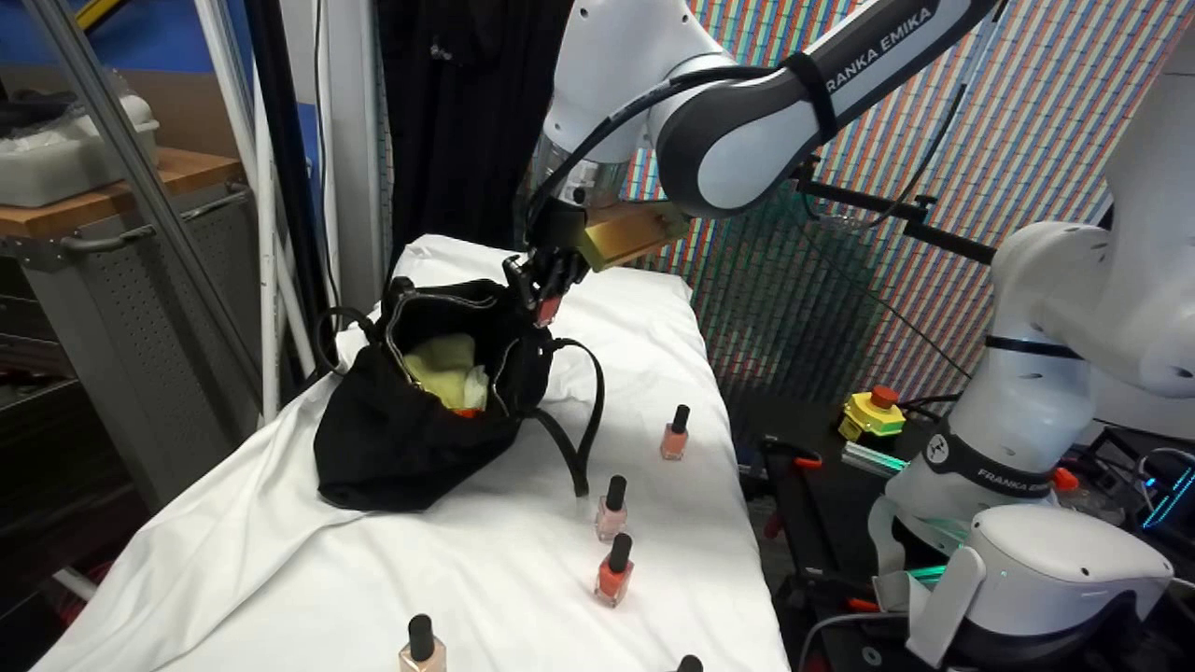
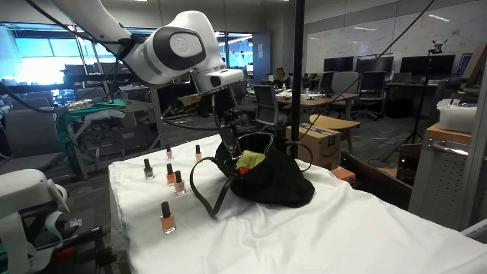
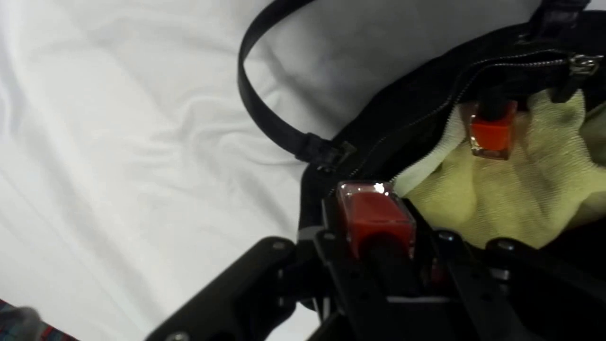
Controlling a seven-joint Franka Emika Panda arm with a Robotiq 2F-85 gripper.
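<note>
My gripper [image 1: 542,293] is shut on a red nail polish bottle [image 3: 376,213], its glass base pointing away from the fingers. It hangs beside the rim of a black bag [image 1: 398,448], which lies open on the white cloth. From the wrist view the held bottle overlaps the bag's near edge. Inside the bag, yellow cloth [image 3: 528,187] lines the opening, and an orange-red bottle [image 3: 493,135] rests on it. In exterior view 2 the fingers are partly lost against the dark bag.
Several polish bottles stand on the white table cloth [image 2: 365,228], among them a peach one [image 1: 673,437], a pink one [image 1: 611,513] and a red-orange one [image 1: 613,577]. A bag strap [image 1: 583,448] loops onto the cloth toward them.
</note>
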